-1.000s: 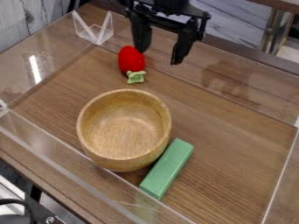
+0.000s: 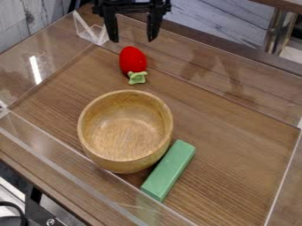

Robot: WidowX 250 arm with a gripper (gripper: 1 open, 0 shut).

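Note:
My gripper is at the top centre of the camera view, open, with its dark fingers hanging above and behind a red strawberry-like object with a green top. A tan round bowl sits in the lower middle of the wooden surface. A green block lies right of the bowl, toward the front.
A clear small object, hard to make out, stands at the top left by the tray's edge. The right half of the wooden surface is otherwise free.
My gripper has moved up in the view and to the left, from the upper right to behind the red object. The objects on the surface look unmoved.

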